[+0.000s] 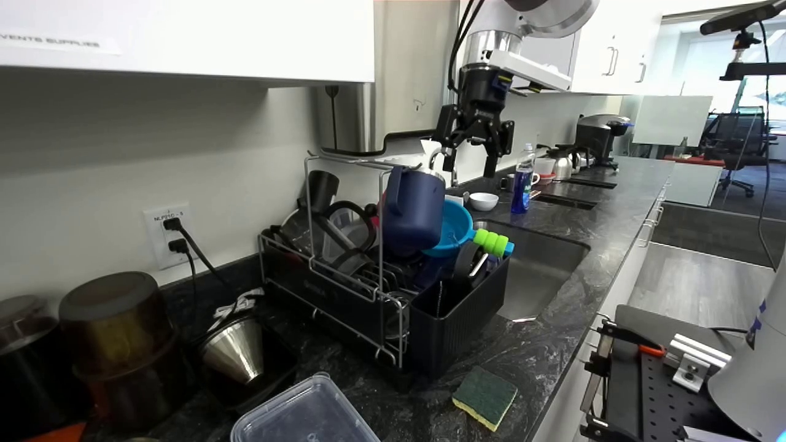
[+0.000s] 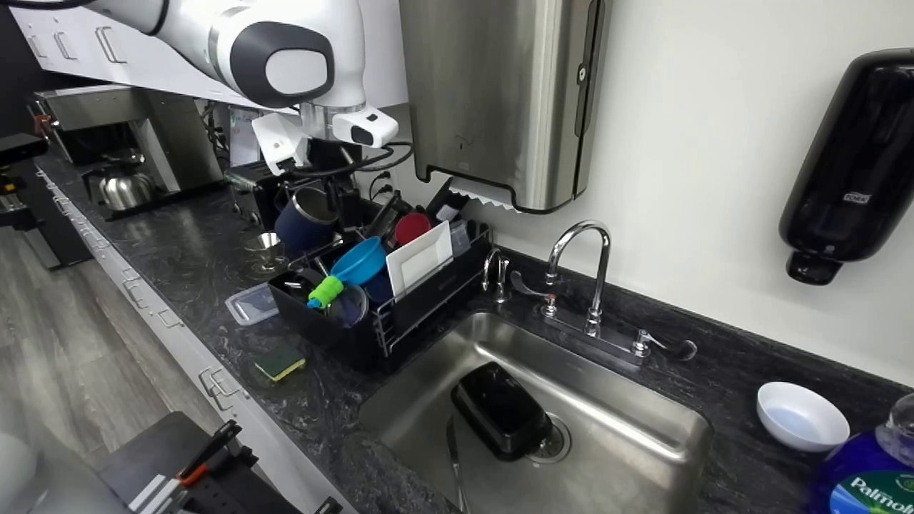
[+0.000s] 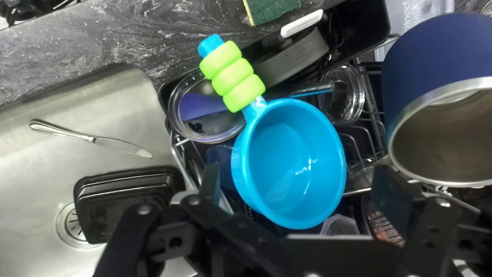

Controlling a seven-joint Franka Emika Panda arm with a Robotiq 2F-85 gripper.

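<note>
My gripper hangs fingers down above the dish rack, open and with nothing between its fingers. In the wrist view, a blue handled bowl shows between the spread fingers and beyond them. Its handle carries a ringed green grip. A navy mug sits tilted on the rack to the right in that view, its mouth facing up toward the camera. Exterior view 2 shows a white square plate standing on edge in the rack. There the arm and the mug area largely hide my fingertips.
Beside the rack is a steel sink holding a black container and a knife. A faucet rises behind it. On the counter lie a sponge and a clear lid. A paper towel dispenser hangs close above the rack.
</note>
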